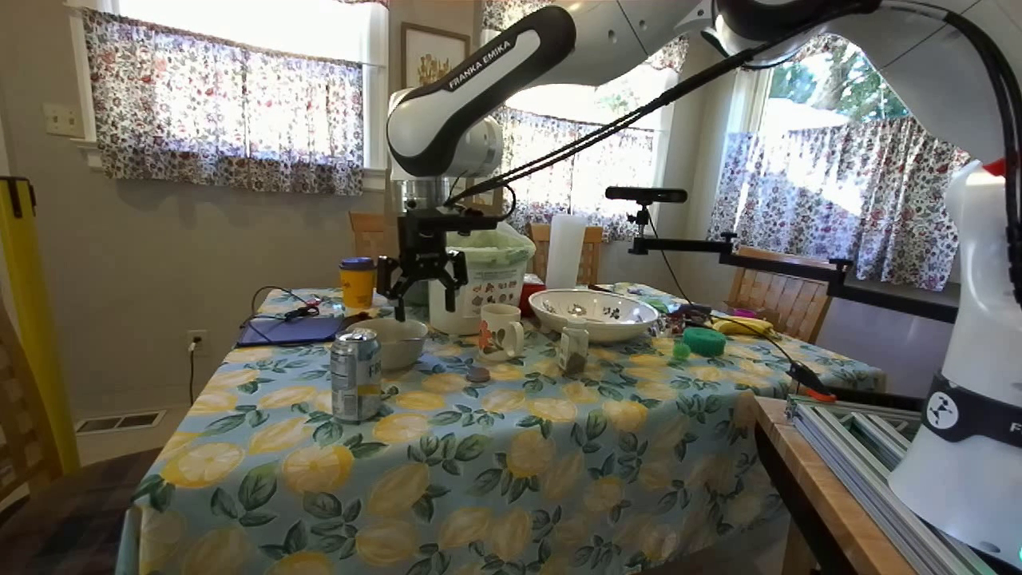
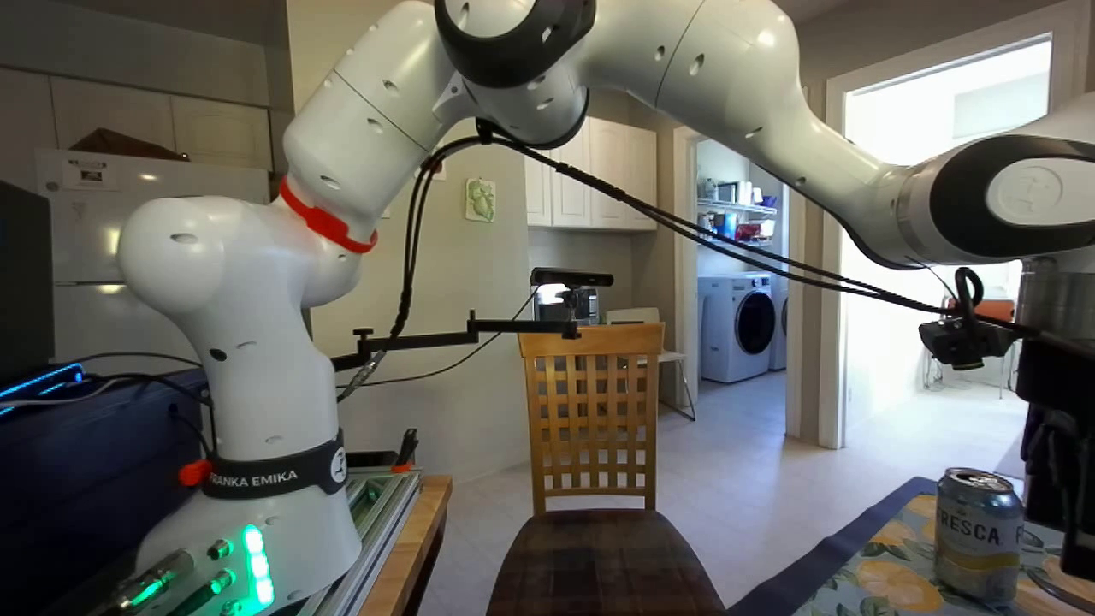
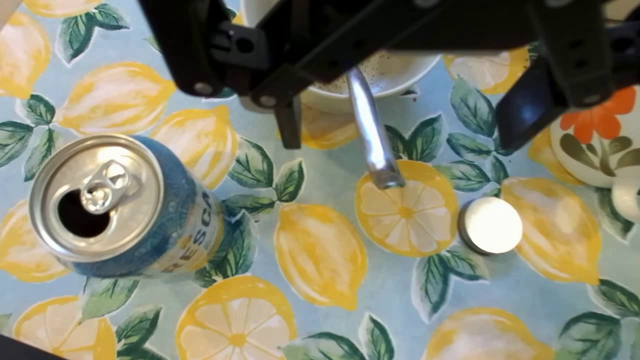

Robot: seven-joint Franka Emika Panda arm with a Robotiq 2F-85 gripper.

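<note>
My gripper (image 1: 425, 308) hangs above the bowl area with its fingers spread, and nothing is between them. In the wrist view the open gripper spans the image above a metal utensil handle (image 3: 367, 123), which sticks out over the rim of the off-white bowl (image 3: 393, 90). Dark specks dot the inside of that bowl, much of which my gripper hides. A Fresca can (image 3: 99, 195) with an opened top stands upright near the bowl. To the other side lies a small round lid (image 3: 493, 225), close to a mug (image 3: 591, 147) with an orange flower.
On the table stand a small shaker bottle (image 1: 572, 349), a wide patterned bowl (image 1: 594, 331), a white bin (image 1: 484, 287) and a yellow cup (image 1: 357, 284). Bananas (image 1: 742, 327) and a green round object (image 1: 704, 341) lie farther right. The front of the tablecloth is clear.
</note>
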